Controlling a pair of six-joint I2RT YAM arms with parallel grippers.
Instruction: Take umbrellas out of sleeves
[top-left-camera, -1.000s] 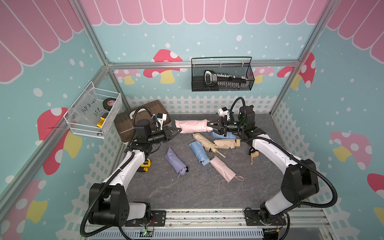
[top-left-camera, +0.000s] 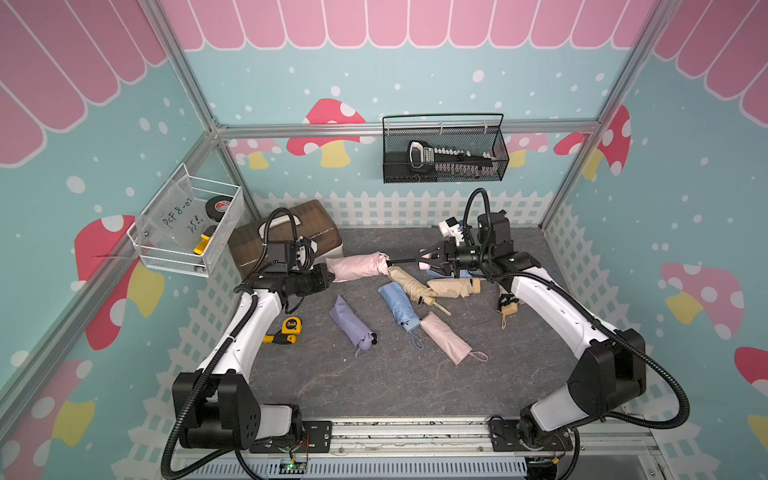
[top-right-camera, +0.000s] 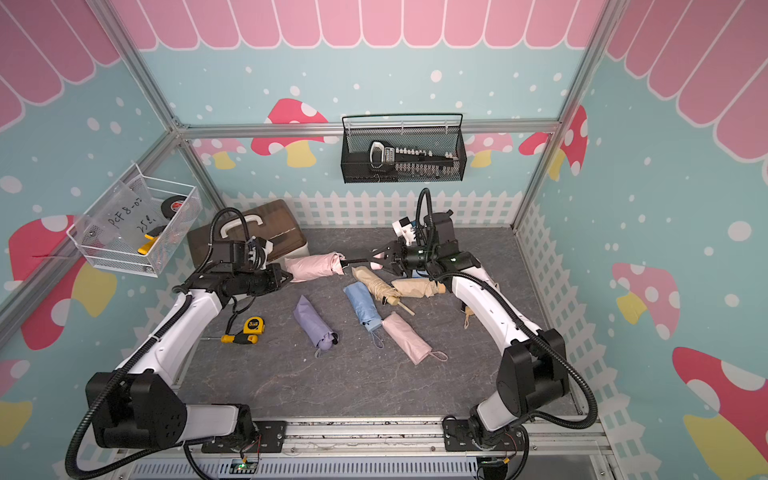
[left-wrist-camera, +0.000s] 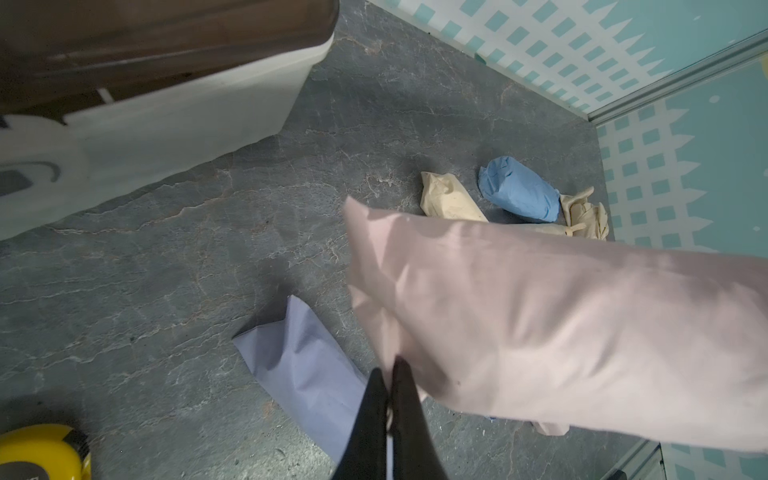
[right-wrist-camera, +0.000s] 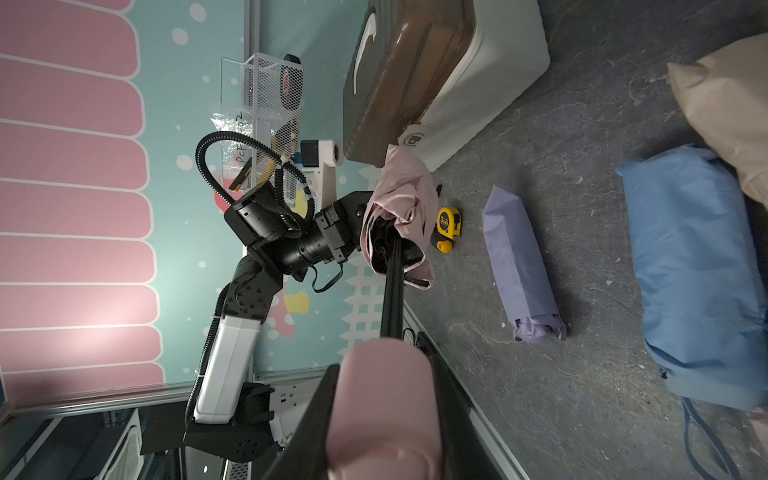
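Note:
A pink umbrella (top-left-camera: 358, 266) hangs above the table between the two arms, roughly level. At its far left end my left gripper is shut, with the cloth tip of the pink sleeve (left-wrist-camera: 560, 320) pinched in its fingertips. My right gripper (top-left-camera: 432, 261) is shut on the umbrella's pink handle (right-wrist-camera: 384, 408). A dark shaft (right-wrist-camera: 393, 292) is bared between handle and pink cloth; the cloth's end gapes around it. Whether sleeve and canopy have slid against each other cannot be told. Below lie a purple (top-left-camera: 352, 324), a blue (top-left-camera: 399, 305) and another pink umbrella (top-left-camera: 446, 337).
Beige umbrellas (top-left-camera: 453, 288) lie below the right arm. A brown-lidded box (top-left-camera: 316, 224) stands behind the left gripper. A yellow tape measure (top-left-camera: 291, 325) and a screwdriver (top-left-camera: 280, 339) are at the left. The front of the table is clear.
The left gripper has moved left and a little down, now with the pink cloth's end in it. Cloth has drawn away from the right gripper, baring the shaft. The right gripper has barely moved.

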